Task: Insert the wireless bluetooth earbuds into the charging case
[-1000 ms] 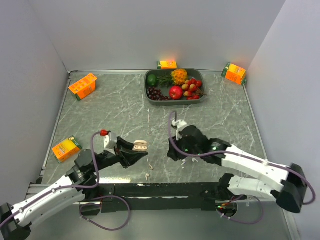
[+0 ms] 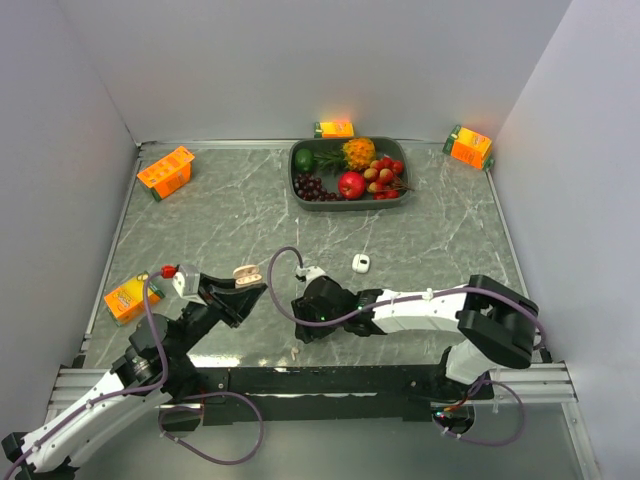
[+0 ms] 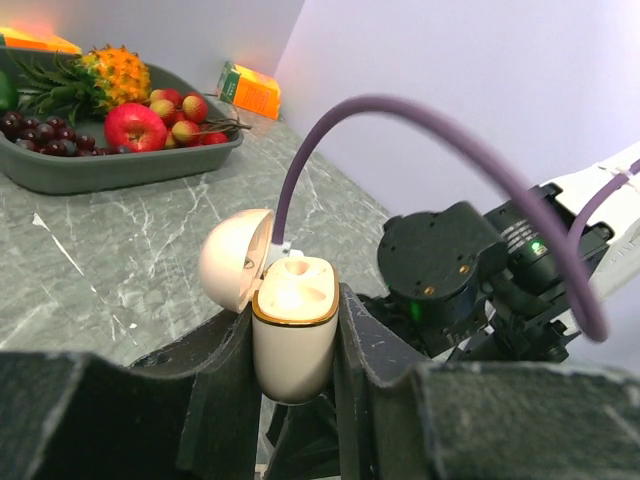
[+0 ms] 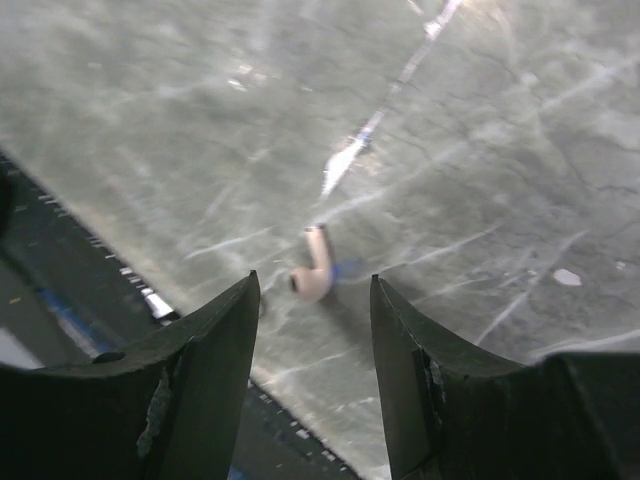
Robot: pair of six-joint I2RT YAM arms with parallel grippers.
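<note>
My left gripper is shut on the open white charging case [image 3: 293, 340], lid raised, held up left of centre in the top view [image 2: 247, 275]. My right gripper hangs low over the front of the table, fingers apart. Below and between its fingers a small white earbud [image 4: 314, 280] lies on the marble, slightly blurred; it also shows near the front edge in the top view [image 2: 295, 352].
A grey tray of fruit [image 2: 300, 195] stands at the back. A white mouse-like object [image 2: 361, 263] lies right of centre. Orange boxes [image 2: 165, 172] line the sides and back. The front edge [image 2: 250, 376] is close below my grippers.
My right arm has swung left and toward the front, over the earbud. My left gripper has drawn slightly left with the case in it.
</note>
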